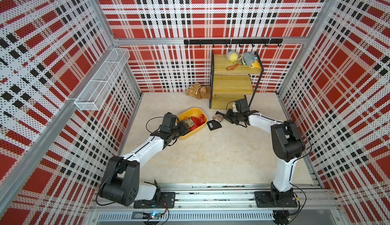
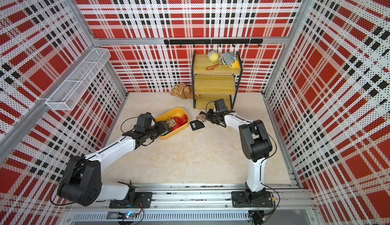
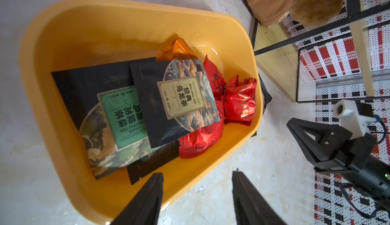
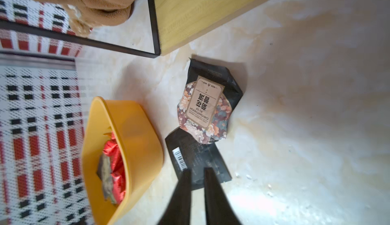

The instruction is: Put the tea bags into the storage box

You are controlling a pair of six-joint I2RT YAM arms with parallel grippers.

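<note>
The yellow storage box (image 3: pixel 219 18) holds black tea bags, one with a yellow "Oolong tea" label (image 3: pixel 182 97) and one with a green label (image 3: pixel 124 115), beside shiny red packets (image 3: pixel 239 101). My left gripper is open at the box's near side, its fingers apart and empty. On the table right of the box, a floral tea bag (image 4: pixel 203 103) overlaps the edge of a black one (image 4: pixel 199 160) lying barcode side up. My right gripper is parted by a narrow gap, its tips in front of the black bag in the right wrist view; nothing shows gripped.
A wooden shelf with a black frame (image 1: pixel 231 85) stands close behind the loose bags, with toys (image 1: pixel 247 58) on top. A brown plush toy (image 1: pixel 197 91) lies left of it. The table front (image 1: pixel 215 156) is clear.
</note>
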